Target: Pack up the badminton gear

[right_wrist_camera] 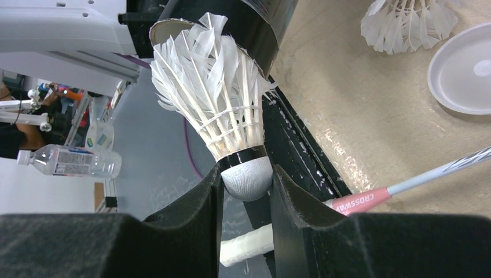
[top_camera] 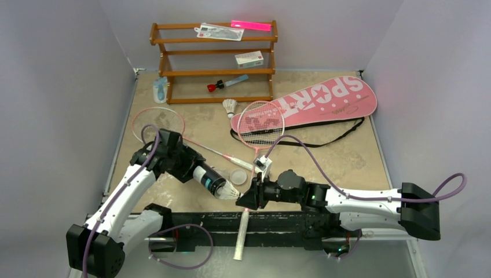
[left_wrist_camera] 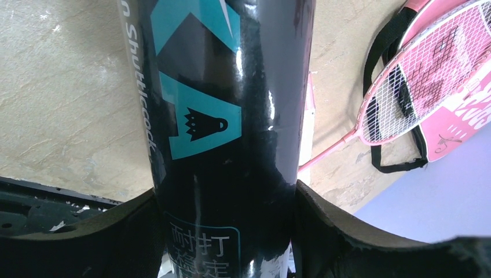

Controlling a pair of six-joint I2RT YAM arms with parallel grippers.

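Note:
My left gripper is shut around a dark shuttlecock tube (top_camera: 208,178), which slants with its open end toward my right gripper (top_camera: 245,200). That right gripper is shut on the white cork of a feathered shuttlecock (right_wrist_camera: 217,98). The feather tips lie at the tube's mouth; how far inside they reach, I cannot tell. A second shuttlecock (right_wrist_camera: 408,26) and a round white lid (top_camera: 238,176) rest on the table. Another shuttlecock (top_camera: 230,106) is by the rack. One pink racket (top_camera: 261,124) overlaps the pink bag (top_camera: 330,101); another racket (top_camera: 158,109) lies at left.
A wooden rack (top_camera: 214,73) with small packages stands at the back. The first racket's pale handle (top_camera: 241,237) sticks out past the table's front edge, below my right gripper. Bare table (top_camera: 341,162) shows at the right.

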